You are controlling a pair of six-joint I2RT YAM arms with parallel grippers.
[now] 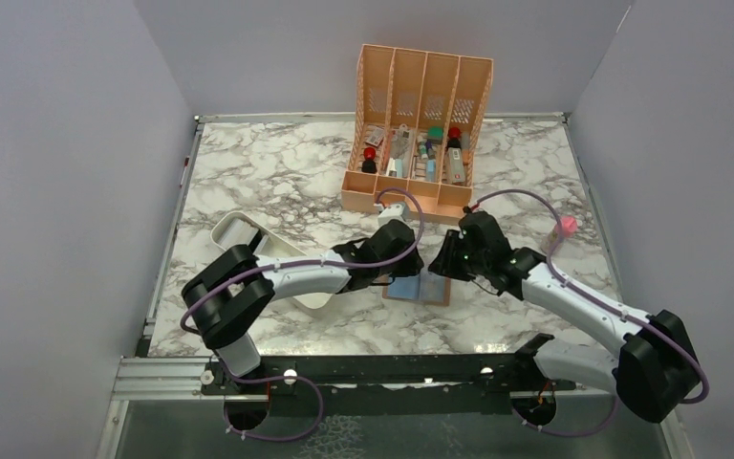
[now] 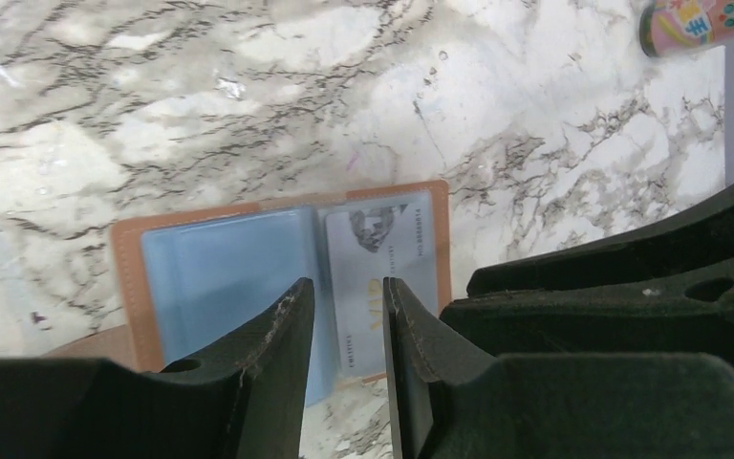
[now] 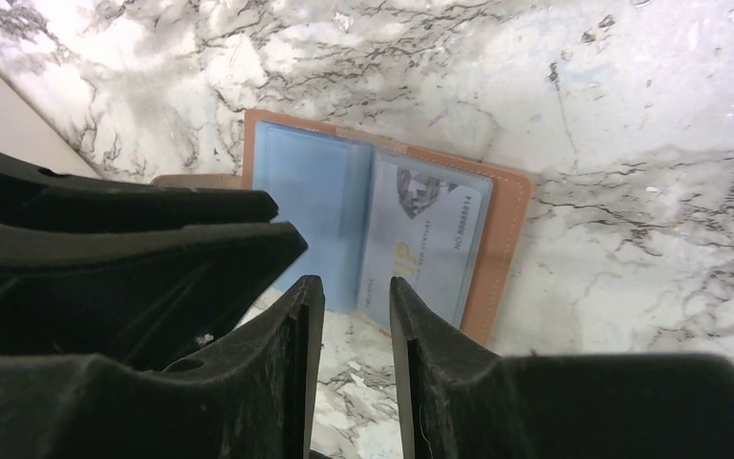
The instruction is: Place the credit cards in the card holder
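An open card holder [image 2: 225, 287] with a brown border and light blue pockets lies on the marble table below both grippers. A pale printed card [image 3: 425, 239] with gold lettering lies in the holder's right pocket; the left pocket looks blue and bare. My left gripper hangs over the holder, its fingertips apart with nothing visible between them. My right gripper also hangs over it, fingertips apart and empty.
An orange organizer [image 1: 363, 191] full of small items stands at the back. A white tray [image 1: 311, 302] is at the left, a pink-topped bottle [image 1: 568, 227] at the right. The back left of the table is clear.
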